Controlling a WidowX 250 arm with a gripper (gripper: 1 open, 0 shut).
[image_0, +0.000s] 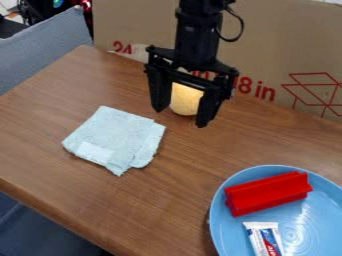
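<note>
My black gripper hangs over the back middle of the wooden table, fingers spread open, in front of a pale yellow rounded object that it partly hides. Whether the fingers straddle that object or are only in front of it, I cannot tell. A folded light blue cloth lies left of and nearer than the gripper. At the front right, a blue plate holds a red block and a small white packet.
A large cardboard sheet stands along the back of the table. A grey chair is at the left. The table's middle and left surface is clear around the cloth.
</note>
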